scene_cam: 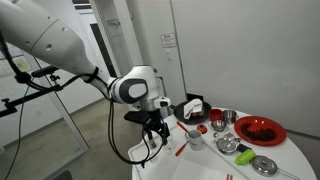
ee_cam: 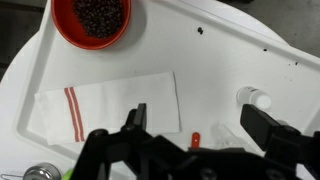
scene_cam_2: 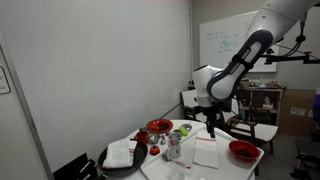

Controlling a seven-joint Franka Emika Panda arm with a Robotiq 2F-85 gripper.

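Note:
My gripper is open above the white tray (ee_cam: 190, 60), with nothing held between its fingers. Beneath it in the wrist view lies a folded white towel (ee_cam: 110, 105) with red stripes at its left end. A small white container (ee_cam: 254, 98) stands on the tray near the right finger. Close to it are a clear glass item (ee_cam: 228, 138) and a red-handled object (ee_cam: 195, 139), both partly cut off by the fingers. A red bowl (ee_cam: 68, 22) of dark beans sits at the top left; exterior view 2 also shows the red bowl (scene_cam_2: 243, 150).
In exterior view 1, a red plate (scene_cam: 260, 130), a black pan (scene_cam: 205, 112) with white cloth, a grey mug (scene_cam: 195, 141), a green item (scene_cam: 244, 157) and a metal pan (scene_cam: 264, 165) crowd the table's far side.

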